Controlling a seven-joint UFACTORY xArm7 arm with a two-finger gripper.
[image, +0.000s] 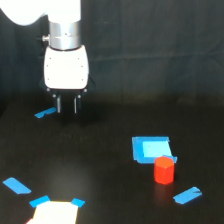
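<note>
My gripper (68, 104) hangs at the upper left under the white arm, fingers pointing down and apart, with only dark background showing between them. Well to its right and nearer the camera stands a small red block (164, 170). Right behind the block, a light blue square (156, 149) lies inside a darker blue taped border (138, 152); the block overlaps the border's front right corner in this view. I cannot tell whether they touch.
Blue tape strips mark the dark table at the back left (45, 112), front left (16, 186) and front right (187, 195). A bright white and yellowish patch (55, 213) sits at the front left edge. The middle is clear.
</note>
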